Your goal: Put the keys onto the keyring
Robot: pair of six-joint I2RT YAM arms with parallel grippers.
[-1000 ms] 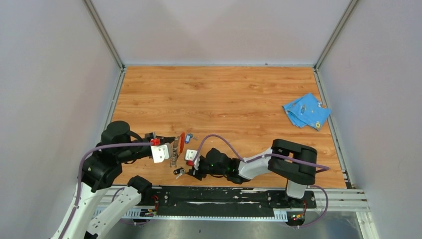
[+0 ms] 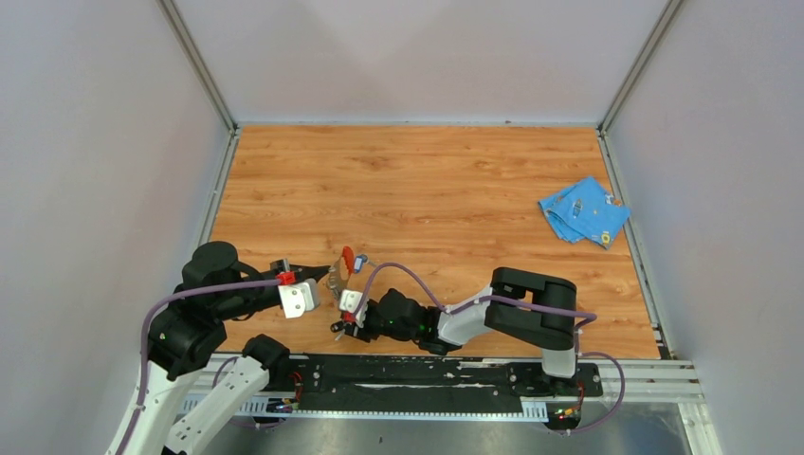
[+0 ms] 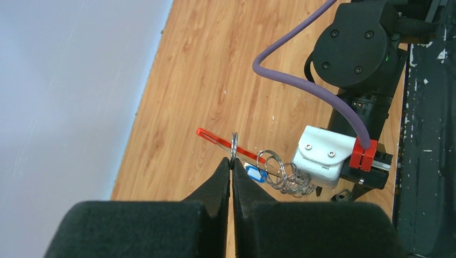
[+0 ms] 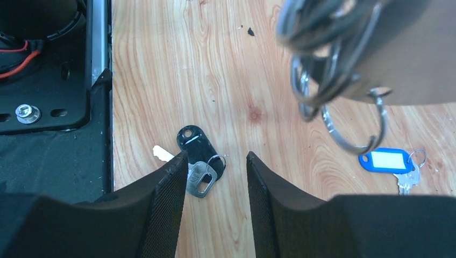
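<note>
My left gripper is shut with the keyring's thin wire (image 3: 234, 144) at its tips; coiled rings (image 3: 293, 177) hang beside it, with a red strip (image 3: 215, 134) behind. My right gripper is open, with a key (image 4: 200, 185) and black tag (image 4: 193, 141) between and beyond its fingertips on the table. A blue tag (image 4: 384, 159) with a key (image 4: 406, 181) lies farther right in the right wrist view. Metal rings (image 4: 344, 80) hang blurred, close to that camera.
A folded blue cloth (image 2: 583, 211) lies at the table's right. The back and middle of the table (image 2: 417, 180) are clear. The black front rail (image 4: 97, 150) edges the table beside the black tag. Walls enclose the sides and back.
Since a second ago my right gripper has moved left to the black tag and key. My left gripper has shifted slightly down in the top view.
</note>
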